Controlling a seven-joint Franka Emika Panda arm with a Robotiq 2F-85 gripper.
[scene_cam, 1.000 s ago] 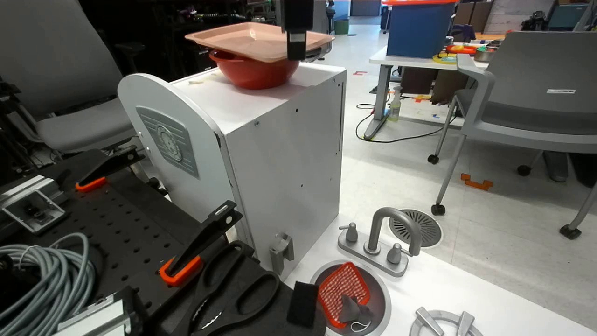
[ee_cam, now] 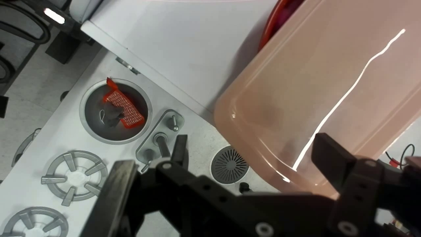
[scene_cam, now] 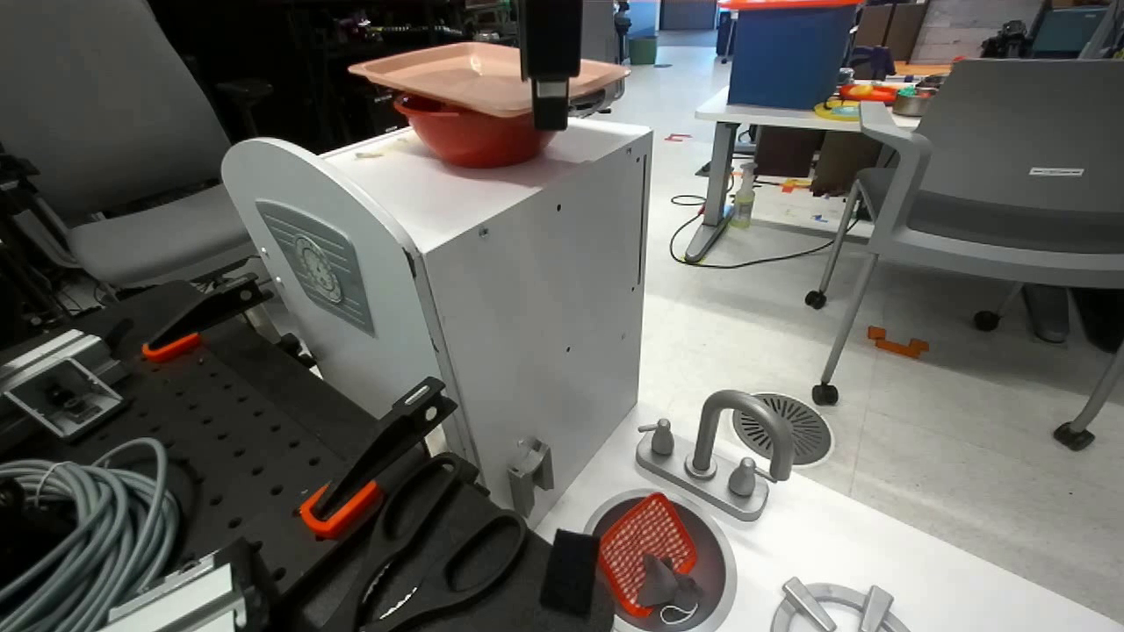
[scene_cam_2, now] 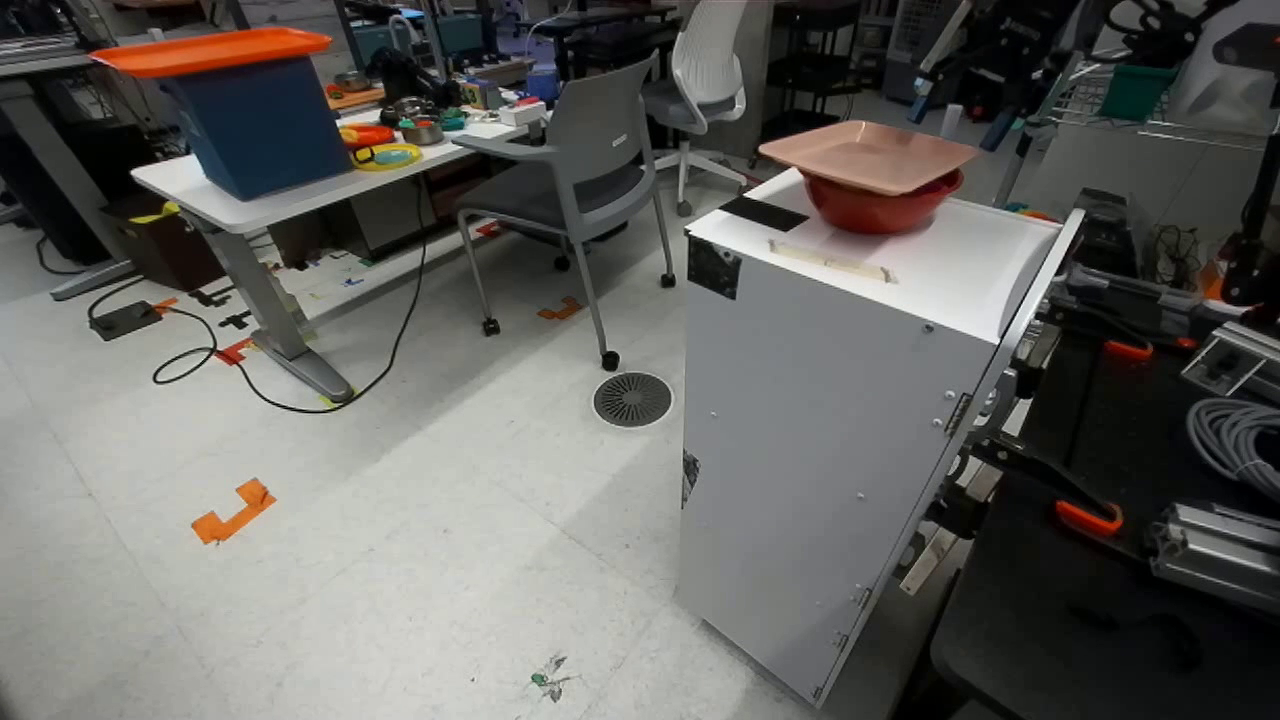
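A pink tray rests tilted across the top of a red bowl, which stands on a white cabinet. In the wrist view, one end of the tray reaches in between the fingers, and a sliver of the bowl shows past its edge. My gripper is open: one finger appears over the tray, the other beside it over the sink unit. Exterior view 1 shows a dark finger at the tray's near right edge; whether they touch, I cannot tell. Exterior view 2 shows tray and bowl, with my open gripper behind the tray, at the upper right.
Below the cabinet lies a white counter with a faucet, a sink holding a red mesh item and a grey piece, and burners. Clamps and cable occupy the black table. Floor beside the cabinet is open.
My gripper has come down a little and shifted slightly left in exterior view 1, beside the tray edge. Tray and bowl have not moved.
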